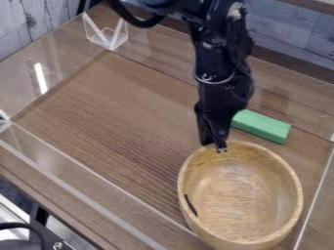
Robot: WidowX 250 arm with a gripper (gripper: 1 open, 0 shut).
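Observation:
My black gripper (214, 142) reaches down from the top of the view to just over the far rim of a large tan bowl (239, 232) at the lower right. The gripper looks shut; whether anything thin is between its fingertips is too small to tell. A green rectangular block (261, 127) lies on the wooden table to the right of the gripper, behind the bowl.
The wooden table (104, 127) is clear across its middle and left. A clear plastic holder (107, 29) stands at the far back left. Grey walls edge the table at the back. Dark cables lie at the bottom left corner.

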